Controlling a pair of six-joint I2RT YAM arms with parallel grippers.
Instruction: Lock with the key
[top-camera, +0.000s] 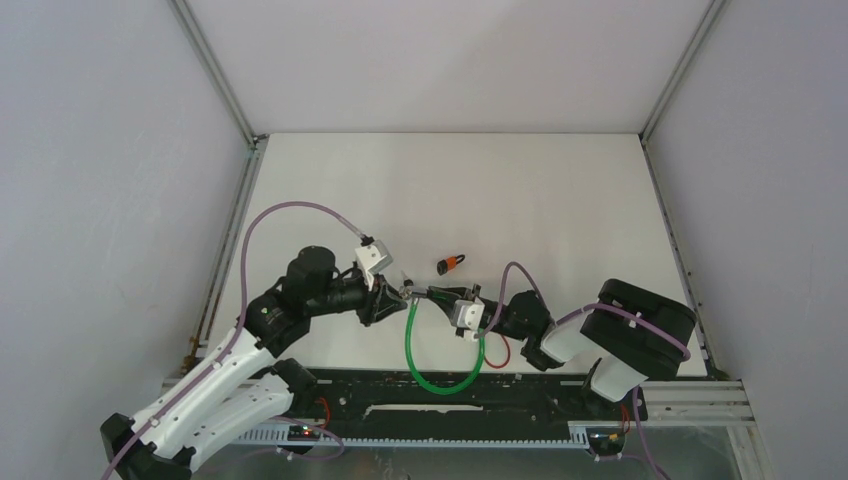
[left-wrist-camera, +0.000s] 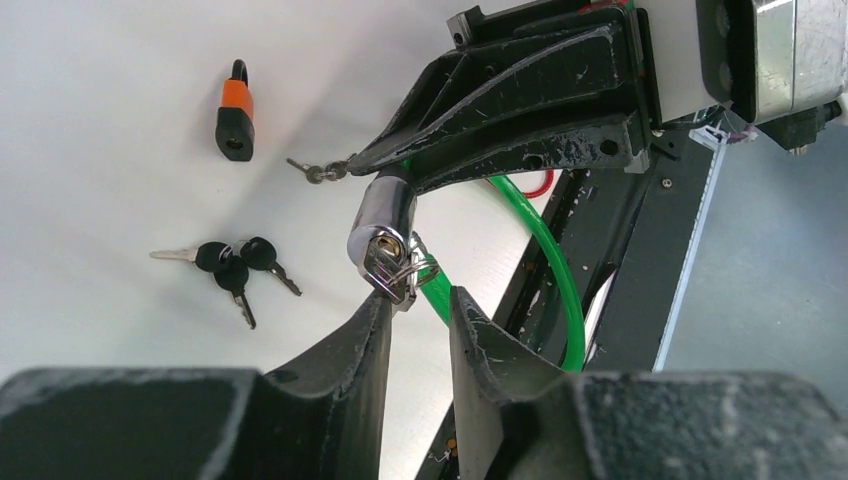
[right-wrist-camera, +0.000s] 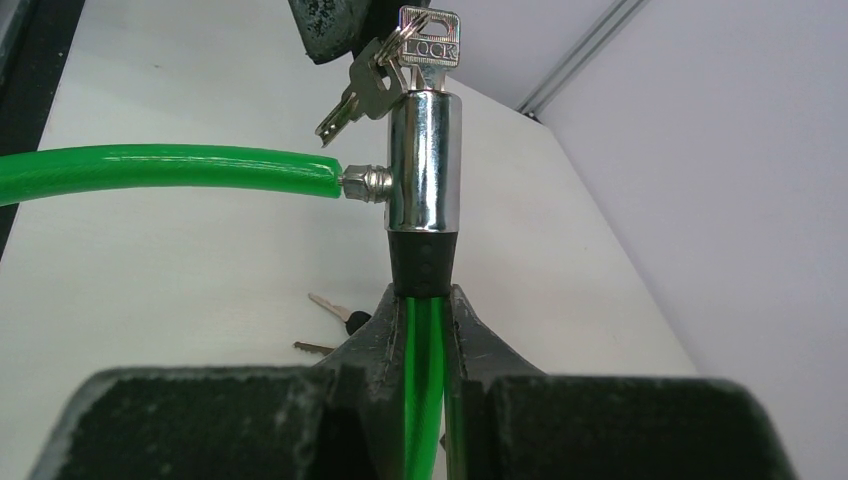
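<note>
A chrome lock cylinder (right-wrist-camera: 425, 160) on a green cable (right-wrist-camera: 180, 172) is held up above the table. The key (right-wrist-camera: 430, 42), marked LOCK, stands in its end face; a spare key (right-wrist-camera: 372, 90) hangs from the same ring. My right gripper is shut on the cable's green end just below the black collar (right-wrist-camera: 421, 262). In the left wrist view, my left gripper faces the lock end. Its fingers stand part open, with a gap between the fingertips near the key head; nothing is gripped between them.
An orange and black padlock (left-wrist-camera: 236, 112) lies on the table, with several loose black-headed keys (left-wrist-camera: 232, 262) near it. A small bunch of keys (left-wrist-camera: 325, 171) lies beside my right fingers. The green cable loops over the table's front edge.
</note>
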